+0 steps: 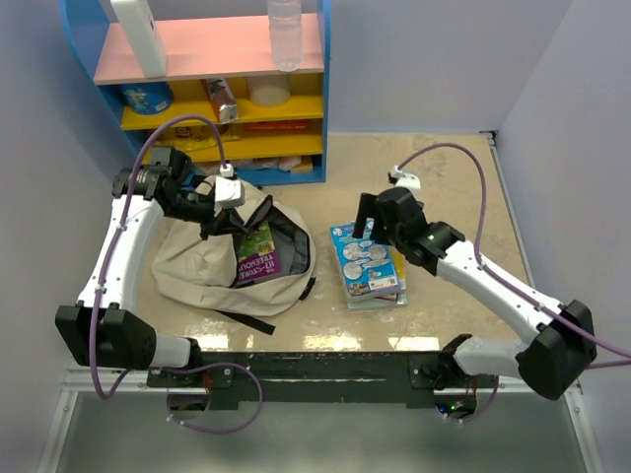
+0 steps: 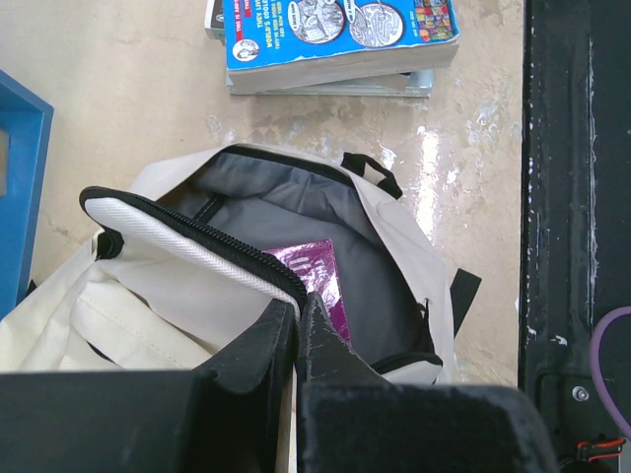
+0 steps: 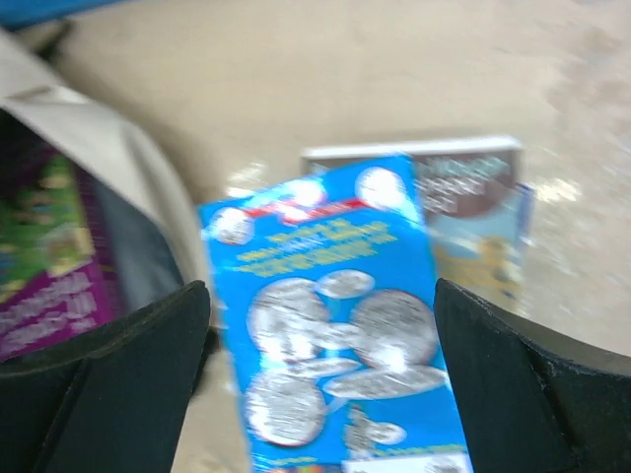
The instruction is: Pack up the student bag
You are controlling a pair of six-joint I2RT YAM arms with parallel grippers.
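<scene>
The cream bag (image 1: 202, 281) lies unzipped on the table at the left, its grey lining showing. A purple and green book (image 1: 258, 258) rests inside it. My left gripper is shut on the bag's zippered edge (image 2: 192, 236), holding the opening up. Right of the bag, a blue book (image 1: 363, 261) tops a small stack. My right gripper stands open above that blue book (image 3: 335, 325), with nothing held; its two fingers (image 3: 128, 384) straddle the cover in the right wrist view. Other books (image 3: 473, 227) stick out from beneath it.
A blue shelf unit with yellow shelves (image 1: 258, 146) stands behind the bag, carrying a clear bottle (image 1: 285, 34) and a white carton (image 1: 140, 37) on its pink top. Bare table (image 1: 454, 197) lies to the right of the stack.
</scene>
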